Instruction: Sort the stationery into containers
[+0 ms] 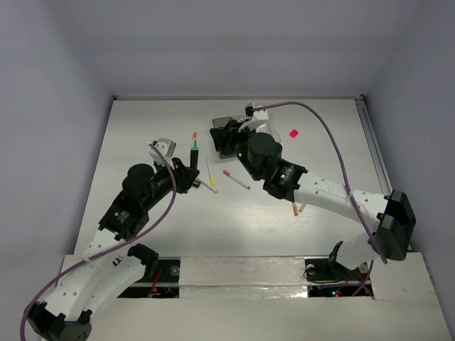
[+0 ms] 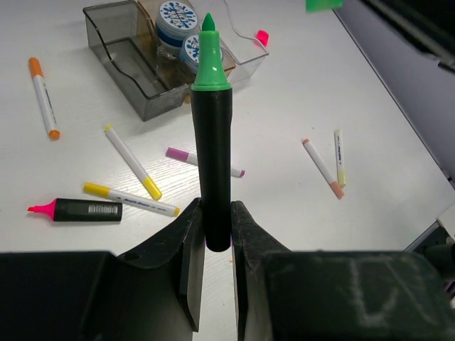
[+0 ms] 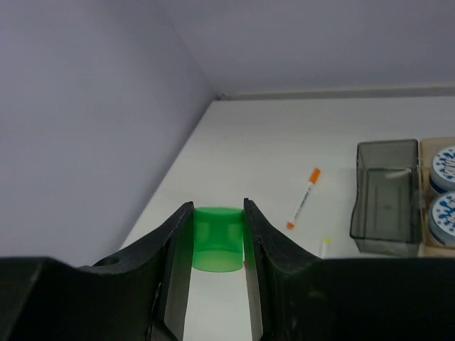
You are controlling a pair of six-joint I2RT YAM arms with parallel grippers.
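My left gripper is shut on the lower body of an uncapped green highlighter (image 2: 212,128), holding it upright with the green nib end up. Between the fingertips of my right gripper sits a green cap (image 3: 218,241), both pads against its sides. In the top view the right gripper covers much of the divided container (image 1: 222,123). The left wrist view shows that container's grey empty compartment (image 2: 131,67) and two jars (image 2: 178,18) beside it. A pink highlighter (image 2: 87,209), uncapped, lies on the table.
Loose on the table lie an orange marker (image 2: 44,98), yellow markers (image 2: 131,199), a purple marker (image 2: 205,161) and a salmon marker (image 2: 323,169). A pink cap (image 1: 293,133) rests right of the container. The table's front middle is clear.
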